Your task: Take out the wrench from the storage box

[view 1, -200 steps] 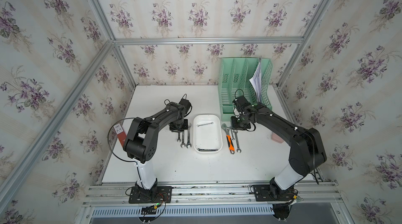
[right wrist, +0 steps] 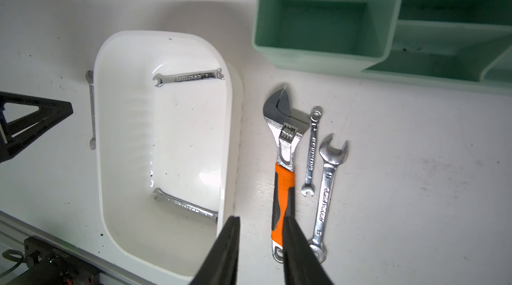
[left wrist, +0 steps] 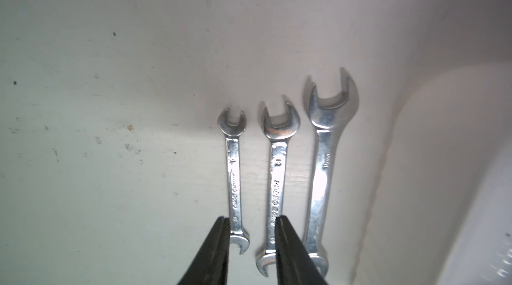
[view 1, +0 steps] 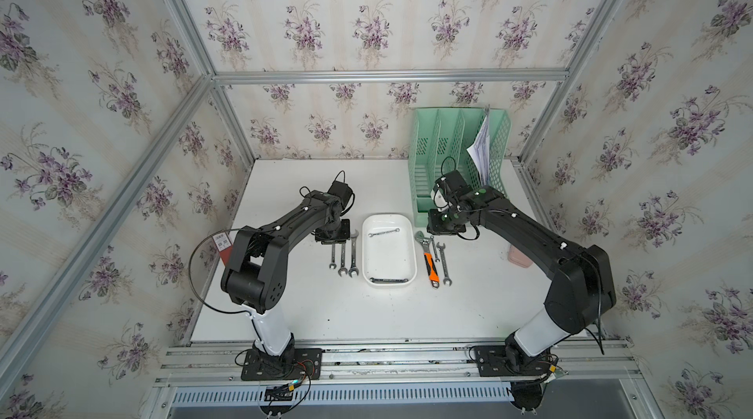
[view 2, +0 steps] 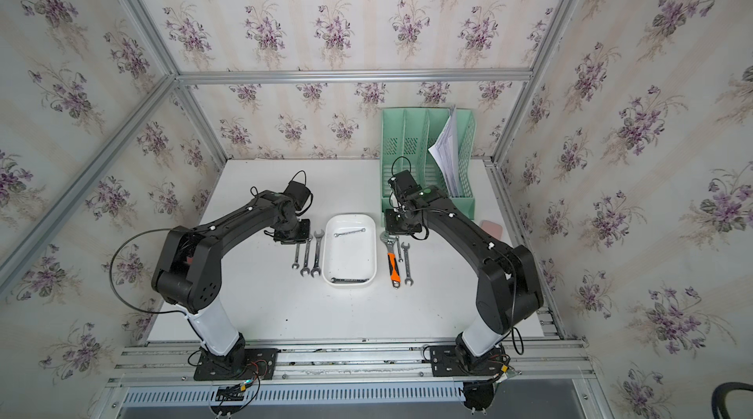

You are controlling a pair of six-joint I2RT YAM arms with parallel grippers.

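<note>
The white storage box (right wrist: 230, 125) stands mid-table with two silver wrenches inside: one wrench (right wrist: 189, 77) near its far end, another wrench (right wrist: 186, 206) near its front end. Three silver wrenches, small (left wrist: 233, 178), medium (left wrist: 276, 178) and large (left wrist: 321, 178), lie left of the box. An adjustable wrench with an orange handle (right wrist: 284, 178), a small wrench (right wrist: 312, 151) and a larger wrench (right wrist: 326, 194) lie on its right. My left gripper hangs over the left wrenches, fingers apart and empty. Equally empty and open, my right gripper is above the right-hand tools.
A green file rack (view 1: 427, 156) with papers (view 1: 480, 148) in it stands behind the right-hand tools. At the table's left side lies a red and white item (view 1: 222, 245); a pink pad (view 1: 519, 256) lies at the right. The front of the table is clear.
My left arm has shifted left and slightly away from the table front. My right gripper has moved a little left and back. The visible tools have stayed in place.
</note>
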